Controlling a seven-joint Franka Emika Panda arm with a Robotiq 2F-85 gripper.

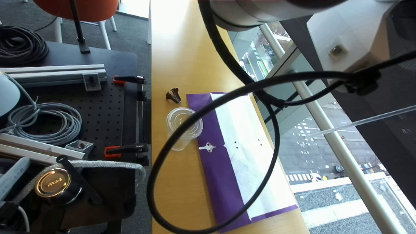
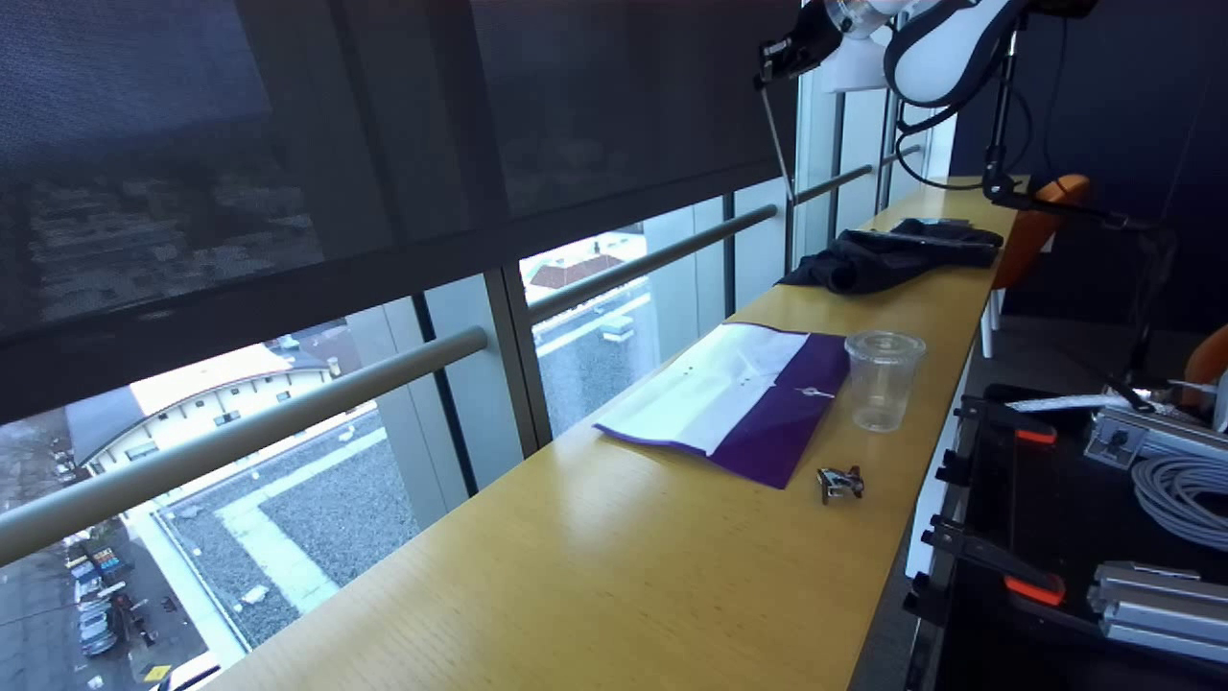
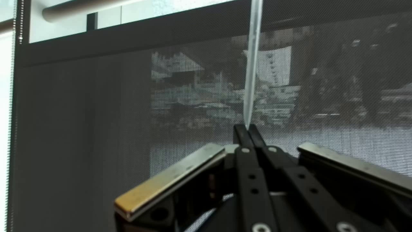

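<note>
A thin translucent straw runs out from the fingertips of my gripper, which is shut on its end. In exterior view 2 the gripper is high near the window blind, with the straw hanging down from it. Exterior view 1 catches only the straw, in front of the window; the gripper's fingers are outside that picture. A clear plastic cup with a lid stands upright on the wooden table, well below and apart from the straw.
Beside the cup lies a purple and white sheet with a small white piece on it. A staple remover sits near the cup. Dark cloth covers part of the far table. Window rail and blind border the arm's side.
</note>
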